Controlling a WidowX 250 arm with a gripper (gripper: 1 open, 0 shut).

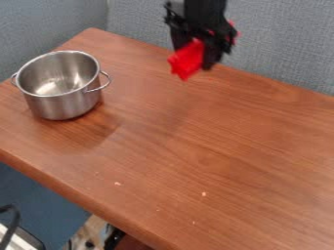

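Note:
A red object (187, 61) is held up near the top centre of the camera view by my dark gripper (196, 41), which is shut on it. The arm and gripper are blurred, and the upper part of the arm runs out of the frame. A steel pot (62, 90) with two side handles stands at the left of the wooden table.
The middle and right of the table are clear. A grey padded wall (287, 39) runs along the back. The table's left edge drops to a blue-grey floor (33, 195), with cables at the lower left.

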